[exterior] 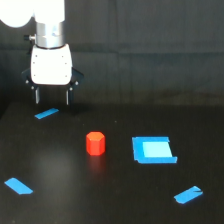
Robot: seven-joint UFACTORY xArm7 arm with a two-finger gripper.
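Observation:
My gripper (53,97) hangs at the back left, its two dark fingers wide apart and nothing visible between them. A red block (95,143), six-sided in outline, sits on the black table near the middle, in front of the gripper and to its right. Right of the block lies a square outlined in blue tape (137,148), with a pale patch (156,149) inside it. Clear table separates the block from both the gripper and the square.
Short strips of blue tape mark the table: one strip (46,114) just below the gripper, another strip (18,186) at front left, and a third strip (188,195) at front right. A dark curtain (150,55) closes off the back. Otherwise the table is bare.

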